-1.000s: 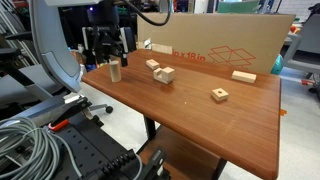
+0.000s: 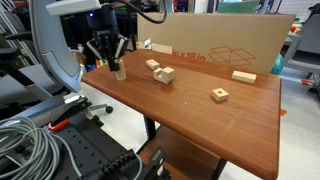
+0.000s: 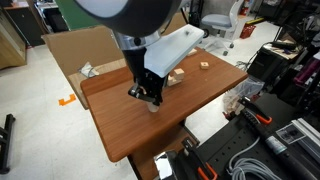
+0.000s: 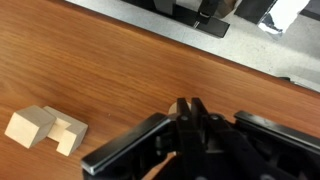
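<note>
A small upright wooden block (image 2: 120, 74) stands near the left end of the table. My gripper (image 2: 117, 64) is pointed down at its top, with the fingers close around it. In exterior view 2 the same pale block (image 3: 153, 104) shows just below the gripper (image 3: 148, 97). The wrist view shows only a sliver of the block (image 4: 178, 107) between the dark fingers; the rest is hidden behind them. Whether the fingers touch the block cannot be made out.
A stepped wooden block (image 2: 164, 75) lies to the right of the gripper. Farther off are a flat block (image 2: 219, 95) and a long block (image 2: 244, 77). A cardboard panel (image 2: 225, 40) closes off the back. The table's right half (image 2: 225, 130) is mostly bare.
My gripper has come down over the upright block, and its fingers have drawn closer together. The other blocks have stayed put.
</note>
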